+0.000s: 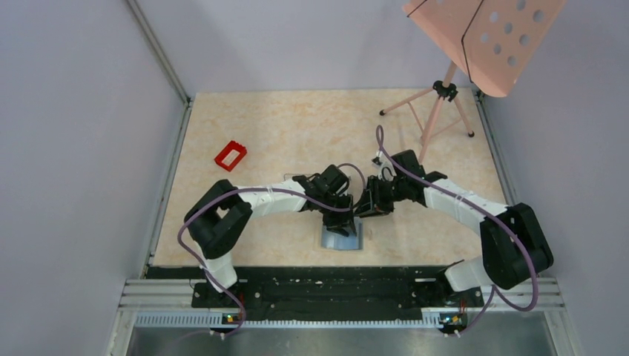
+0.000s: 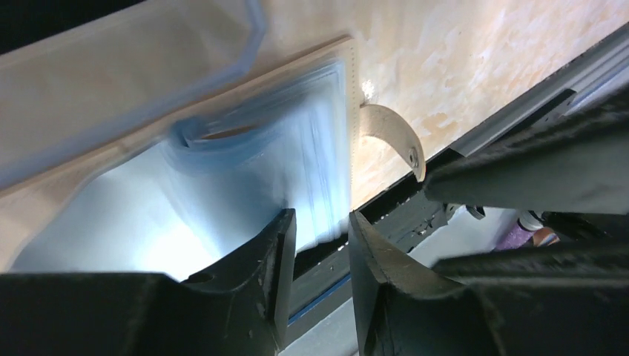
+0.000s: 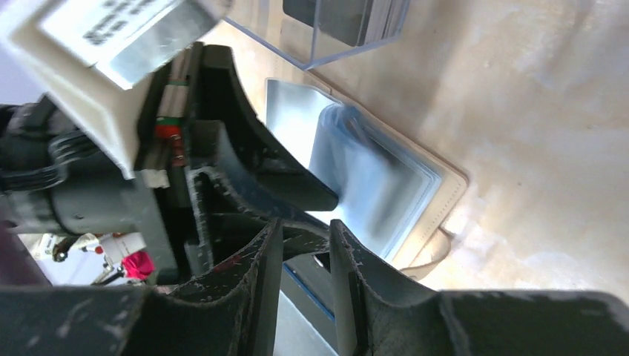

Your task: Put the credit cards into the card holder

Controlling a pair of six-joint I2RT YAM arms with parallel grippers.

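The card holder (image 1: 341, 241) lies spread on the table near its front edge, with blue-white sleeves and a tan border. In the left wrist view, a sleeve of the holder (image 2: 222, 193) bulges up in a blurred curl. My left gripper is over the holder, its fingers part open with nothing visible between them. Its dark fingers (image 3: 308, 189) also show in the right wrist view, across the holder. My right gripper stands close by on the right, part open, with no card visible between its tips. Dark card-like pieces (image 3: 348, 18) sit in a clear box.
The clear box (image 3: 323, 48) stands just behind the holder, mostly covered by my left arm from above. A red tray (image 1: 231, 156) is far left. A pink tripod (image 1: 436, 111) stands at the back right. The back middle of the table is bare.
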